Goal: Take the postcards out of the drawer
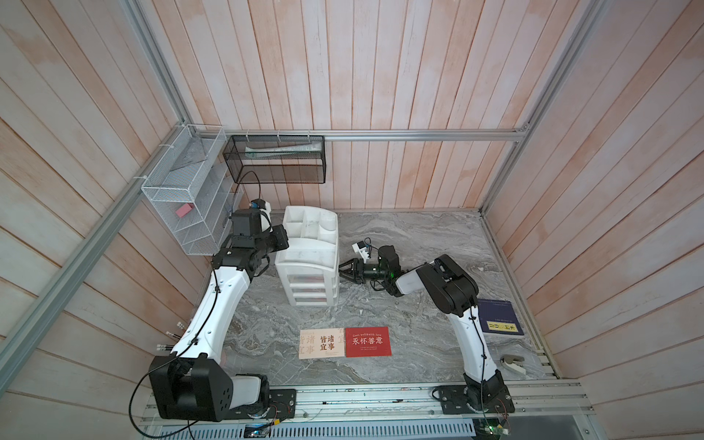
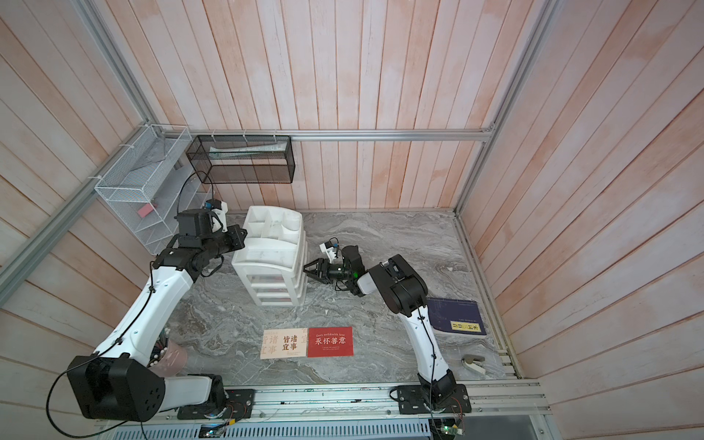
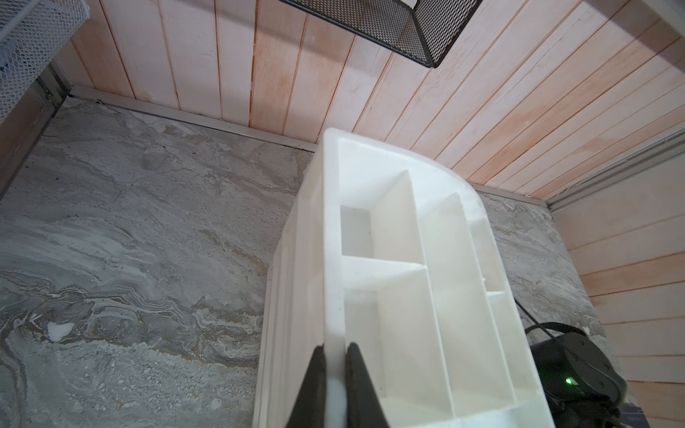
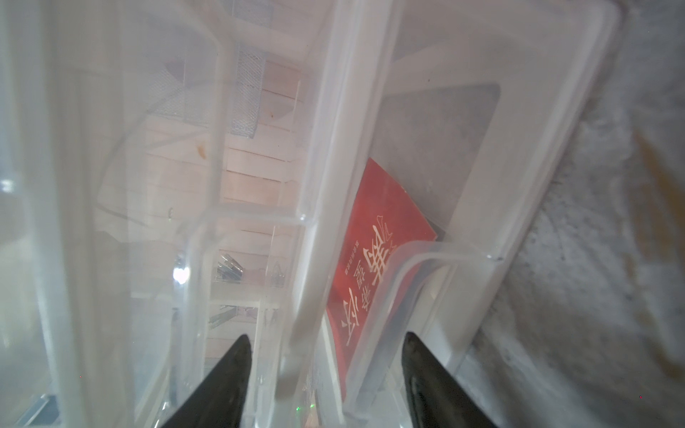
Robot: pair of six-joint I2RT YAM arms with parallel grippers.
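The white drawer unit (image 1: 308, 253) stands upright on the table between my arms. In the left wrist view my left gripper is shut on the rim of its open top tray (image 3: 385, 260). My right gripper is open at the unit's right side, a clear drawer edge (image 4: 303, 314) running up between its fingers. A red postcard (image 4: 389, 207) with pale writing shows through the clear drawer (image 4: 442, 128). Two flat cards, one cream (image 1: 321, 343) and one red (image 1: 369, 341), lie side by side in front.
A dark blue book-like item (image 1: 500, 316) and a small grey and white object (image 1: 514, 363) lie at the right. A black mesh basket (image 1: 275, 172) hangs at the back, a white wire rack (image 1: 183, 183) at the left. The back right of the table is clear.
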